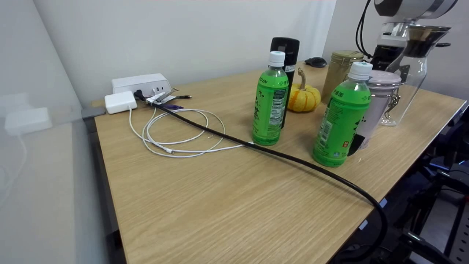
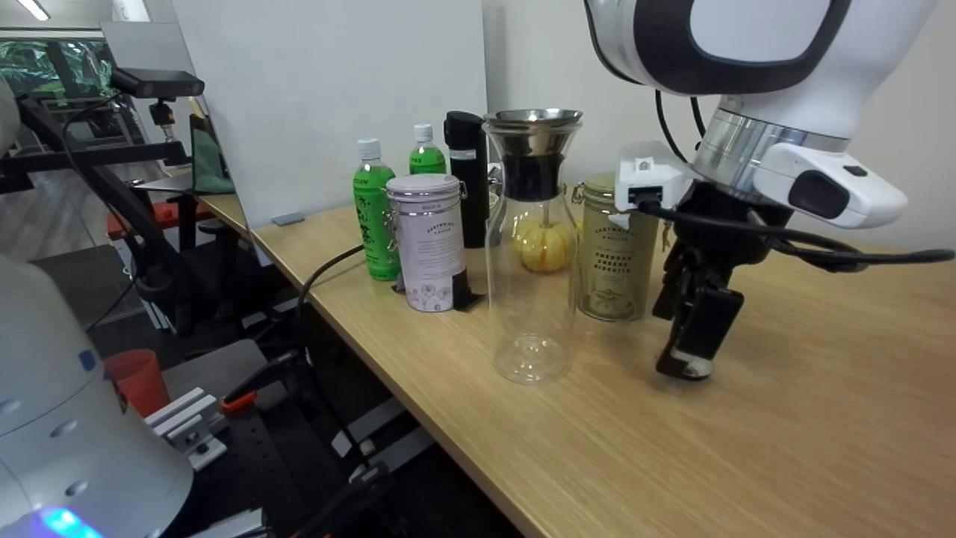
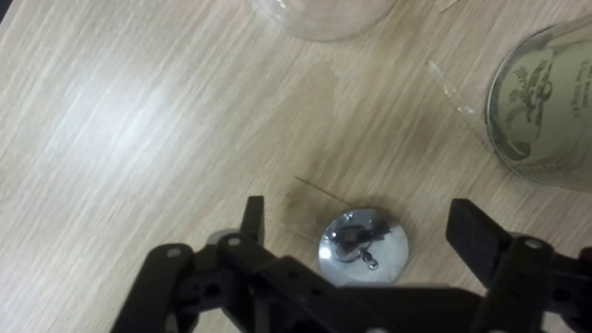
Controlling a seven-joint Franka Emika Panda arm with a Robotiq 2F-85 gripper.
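Note:
In the wrist view, a small round lid [image 3: 363, 247] of mirror-like metal rests on the table, with a little knob on top. My gripper is open above it. The left and right fingers [image 3: 253, 217] stand wide apart on either side of the lid, and bare wood shows between lid and fingers. Part of the lid's near edge is covered by the gripper body. From the second exterior view, the gripper [image 2: 688, 345] points down close to the tabletop, right of the glass jar [image 2: 612, 269]; a pale bit of the lid [image 2: 697, 366] shows at the fingertips.
A glass carafe [image 2: 530, 314] with a metal collar stands left of the jar. Beyond are a pink canister [image 2: 428, 246], a small yellow pumpkin [image 1: 304, 99], green bottles [image 1: 269, 105] and a black flask [image 2: 466, 179]. Free table lies right of my gripper.

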